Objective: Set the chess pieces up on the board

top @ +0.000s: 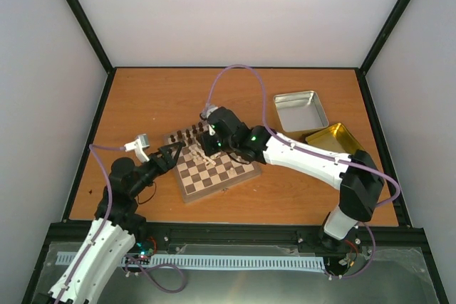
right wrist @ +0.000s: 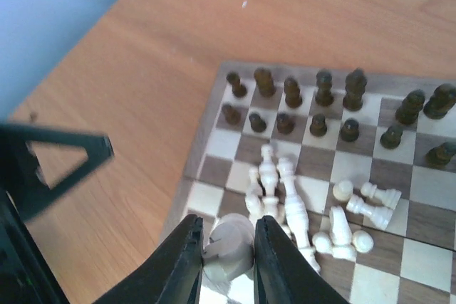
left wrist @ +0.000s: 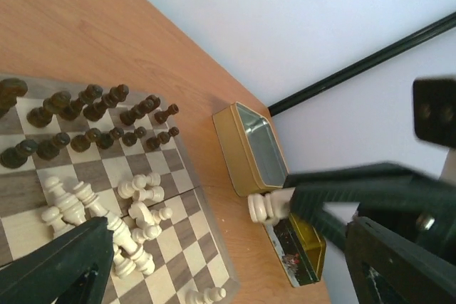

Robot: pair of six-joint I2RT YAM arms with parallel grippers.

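The chessboard (top: 214, 183) lies mid-table. Dark pieces (right wrist: 287, 124) stand in two rows along its back; several white pieces (left wrist: 127, 243) lie heaped in its middle. My right gripper is shut on a white piece (right wrist: 231, 240) above the board. That piece also shows in the left wrist view (left wrist: 262, 206), at the right gripper's tips. My left gripper (top: 174, 149) is at the board's left; in its wrist view its fingers (left wrist: 68, 268) stand wide open with nothing held.
A silver tray (top: 299, 112) and a gold tray (top: 332, 140) sit to the right of the board. Bare table (top: 128, 190) surrounds the board, and walls enclose the table.
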